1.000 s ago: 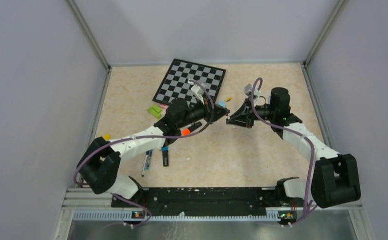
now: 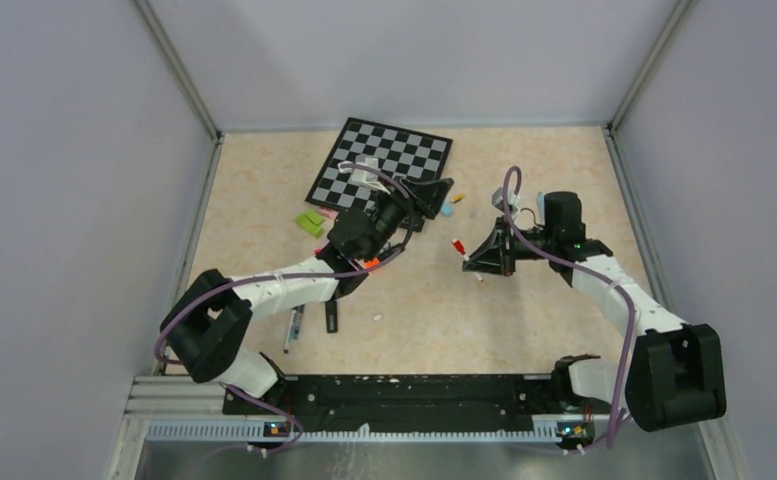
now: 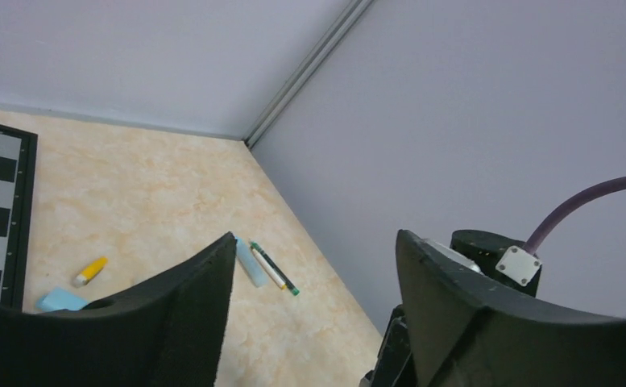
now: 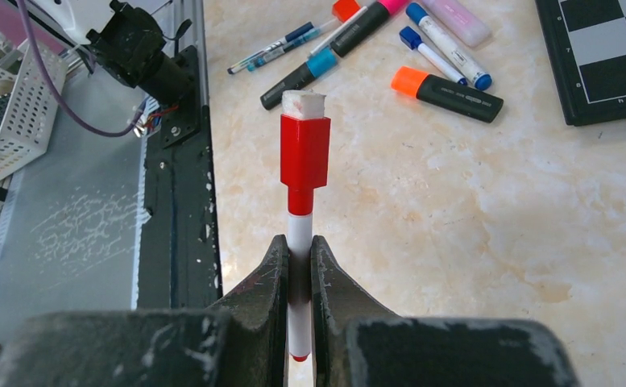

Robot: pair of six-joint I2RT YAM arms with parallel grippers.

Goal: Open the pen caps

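Note:
A white marker (image 4: 300,278) with a red cap (image 4: 304,149) and a white eraser tip stands in line with my right gripper, which is shut around its white barrel. The cap is on the marker, and its red end (image 2: 459,246) shows in the top view. My left gripper (image 2: 446,190) is apart from the marker, up toward the chessboard's right side. In the left wrist view its two fingers (image 3: 188,310) are spread, and nothing shows between them.
Behind the left arm lies a chessboard (image 2: 389,150). Several pens and highlighters lie on the left, among them an orange-capped highlighter. A blue pen (image 3: 251,262) and a green-ended pen (image 3: 275,270) lie at the far right. The front middle is mostly clear.
The left gripper was at the marker's cap end a second ago; it has drawn away toward the back and opened. The right gripper has shifted slightly toward the front with the marker.

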